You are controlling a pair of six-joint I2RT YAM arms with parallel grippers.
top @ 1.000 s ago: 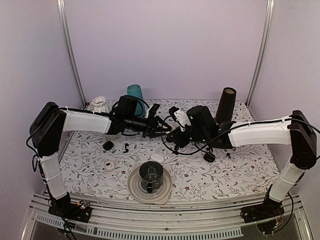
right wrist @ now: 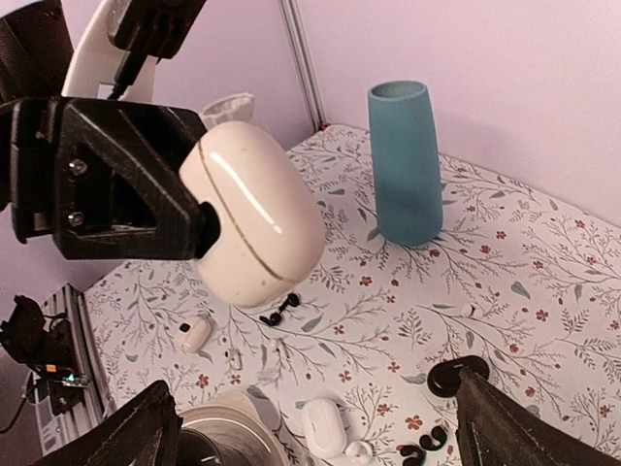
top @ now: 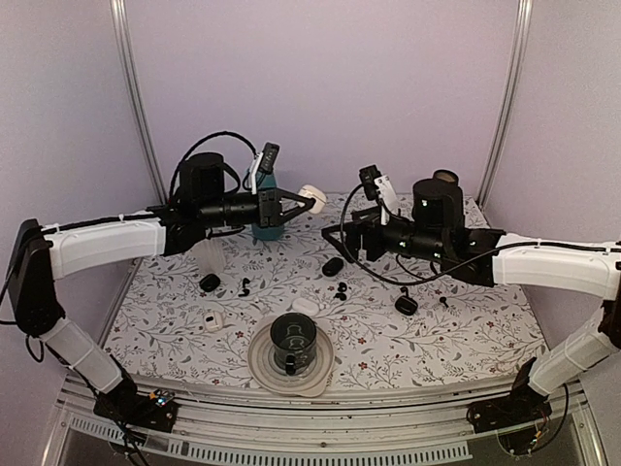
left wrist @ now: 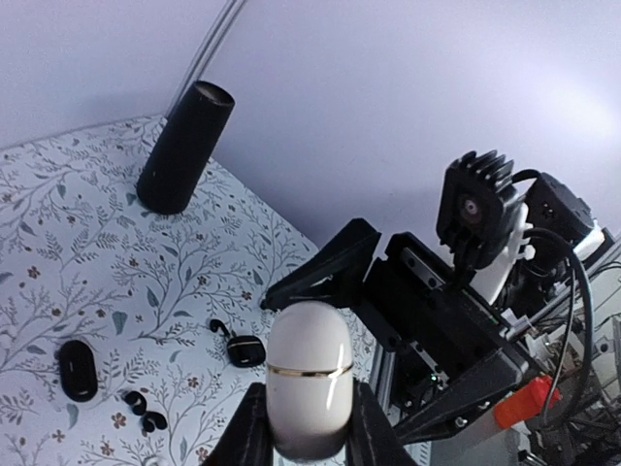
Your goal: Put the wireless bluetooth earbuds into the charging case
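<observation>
A white charging case [top: 312,199] with a thin gold strip is raised well above the table, my left gripper [top: 307,202] shut on its lower end. Up close, the case [left wrist: 310,374] looks closed, and its inside is hidden. To the right, apart from it, my right gripper [top: 340,216] is open; its fingers [right wrist: 509,427] are spread with nothing between them. Loose earbuds on the table include a black pair [top: 341,291] near the middle and another pair [top: 245,287] on the left.
On the table lie black cases [top: 333,267] and white cases [top: 306,307]. A dark mug [top: 293,338] stands on a plate [top: 258,369] at the front. Behind are a blue vase [right wrist: 408,165] and a dark vase [left wrist: 184,146]. Open table remains at front right.
Both arms have risen and drawn apart from where their grippers met over the table's middle. The white case has gone up with my left gripper, while my right gripper stands open and clear of it.
</observation>
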